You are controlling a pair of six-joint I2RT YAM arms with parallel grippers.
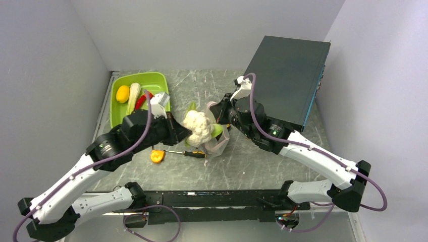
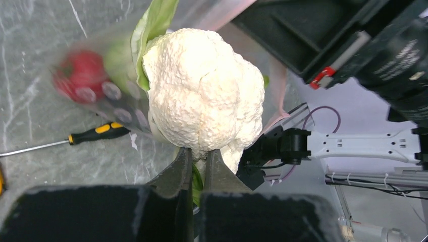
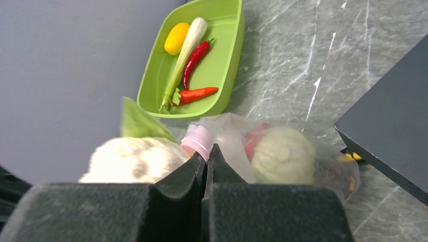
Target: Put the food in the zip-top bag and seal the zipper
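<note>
A white cauliflower (image 2: 202, 91) with green leaves is held by my left gripper, shut on its edge. In the top view the cauliflower (image 1: 198, 127) is left of the clear zip bag (image 1: 218, 143), by its mouth. My right gripper is shut on the bag's pinkish rim (image 3: 197, 140). Inside the bag, blurred through the plastic, are a red item (image 2: 81, 75) and a pale green one (image 3: 283, 155). Whether any of the cauliflower is within the bag's mouth is hard to tell.
A green tray (image 1: 154, 79) at the back left holds a lemon-yellow item, a pale stalk and red peppers. An orange tape measure (image 1: 157, 156) and a screwdriver (image 1: 194, 154) lie in front. A dark box (image 1: 287, 75) fills the back right.
</note>
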